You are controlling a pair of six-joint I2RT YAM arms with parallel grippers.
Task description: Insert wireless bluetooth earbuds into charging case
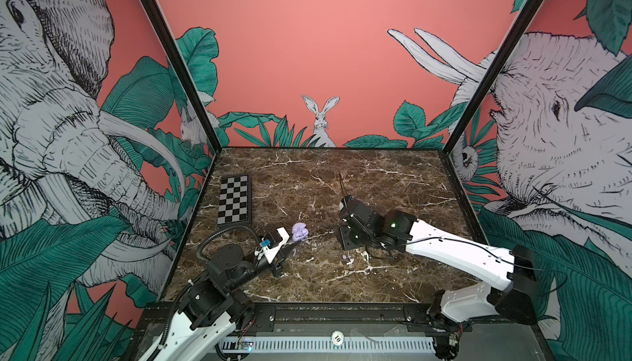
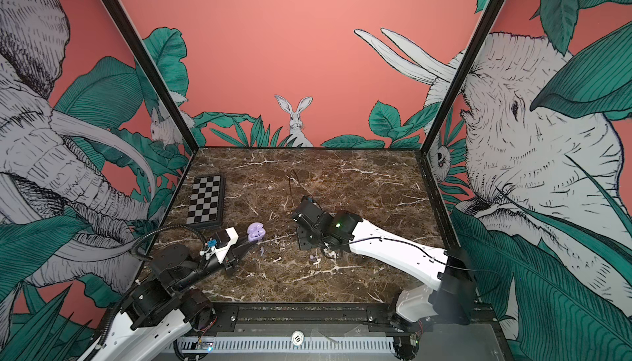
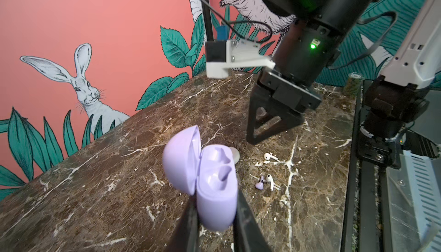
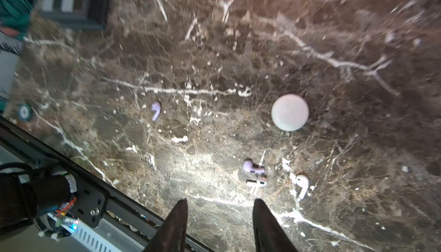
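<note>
My left gripper is shut on a lilac charging case (image 3: 216, 206), held raised with its lid (image 3: 181, 157) flipped open and its two slots empty. My right gripper points down over the table with its fingers apart, nothing between them. Below it, in the right wrist view, lie a lilac earbud (image 4: 155, 108) alone at left, another lilac earbud (image 4: 250, 167) at lower centre beside a white earbud (image 4: 257, 181), and a second white earbud (image 4: 301, 184) a little to the right.
A round pale case (image 4: 289, 112) lies near the earbuds. A checkered board (image 1: 233, 199) sits at the table's left side. The back and right of the marble table (image 1: 408, 170) are clear; a metal rail (image 2: 355, 311) runs along the front edge.
</note>
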